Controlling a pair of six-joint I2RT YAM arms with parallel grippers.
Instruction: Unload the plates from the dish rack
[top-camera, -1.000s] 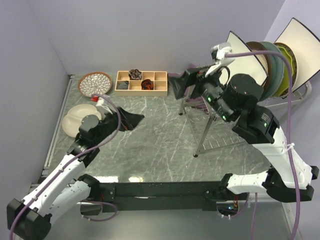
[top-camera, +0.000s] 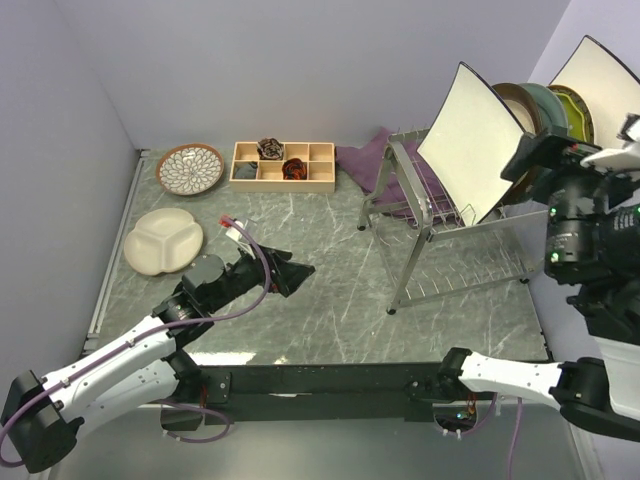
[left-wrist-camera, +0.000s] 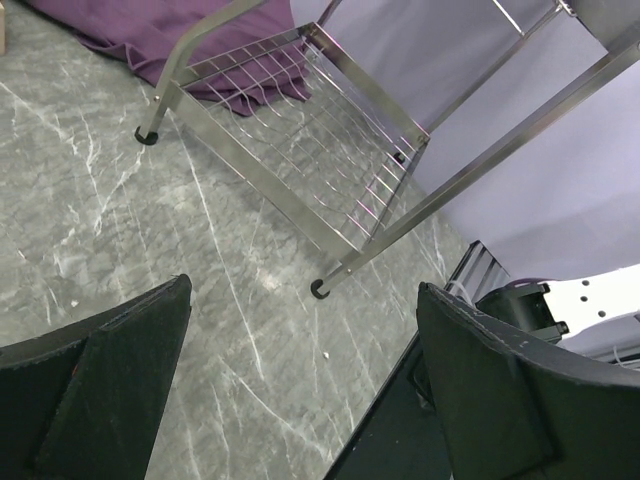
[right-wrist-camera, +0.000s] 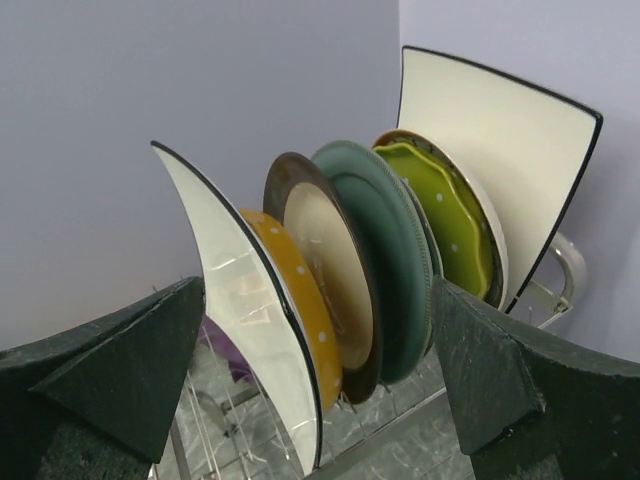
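The dish rack (top-camera: 420, 218) holds upright plates: square white plates (top-camera: 465, 140) at both ends, and between them orange (right-wrist-camera: 305, 300), brown-rimmed (right-wrist-camera: 360, 280), teal (right-wrist-camera: 385, 250) and green (right-wrist-camera: 445, 210) ones. My right gripper is open in front of the near white plate and the orange one, which show between its fingertips; whether it touches them I cannot tell. My left gripper is open over the bare table left of the rack, with nothing between its fingers.
At the left lie a patterned plate (top-camera: 190, 169) and a divided plate (top-camera: 163, 241). A wooden compartment box (top-camera: 280, 184) stands at the back, beside a purple cloth (top-camera: 355, 160). The middle of the table is clear.
My right gripper has moved right from the rack's left side to the plates. My left gripper has moved down and right.
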